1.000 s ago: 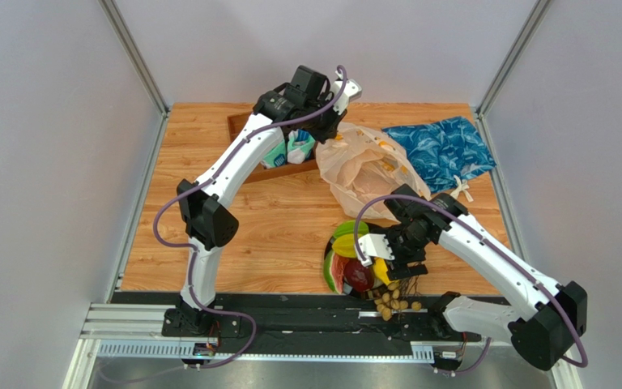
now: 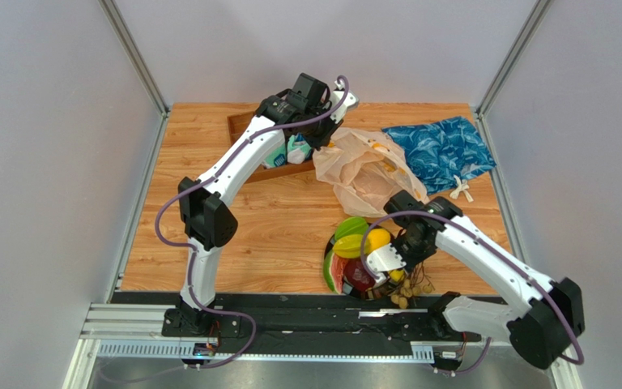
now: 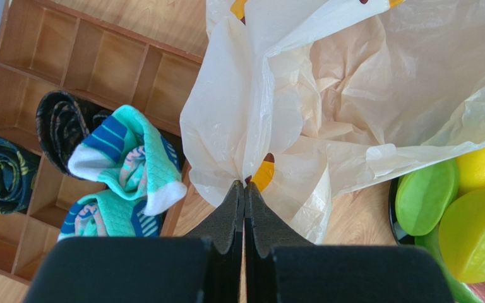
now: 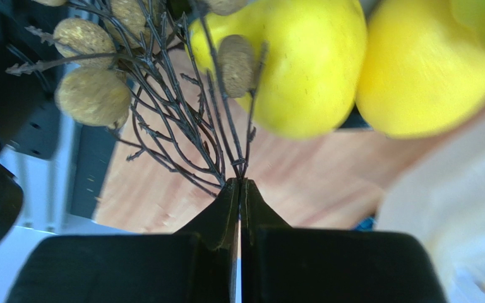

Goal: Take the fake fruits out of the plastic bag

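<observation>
My left gripper is shut on the edge of the crumpled translucent plastic bag (image 2: 363,166), whose visible inside looks empty. Fake fruits lie on a dark plate at the front: green starfruit (image 3: 425,196), yellow fruits (image 4: 302,63), red fruit (image 2: 359,275) and watermelon slice (image 2: 332,267). My right gripper is shut on thin dark stems of a branch (image 4: 182,126) with tan fruits (image 4: 90,95), just beside the plate's yellow fruits.
A wooden compartment box (image 3: 100,50) with rolled socks sits behind the left arm. A blue wrinkled bag (image 2: 436,150) lies at the back right. The left front of the table is clear.
My right gripper has shifted slightly right, and the tan branch has moved with it at the plate's edge. My left gripper moved slightly down with the bag edge.
</observation>
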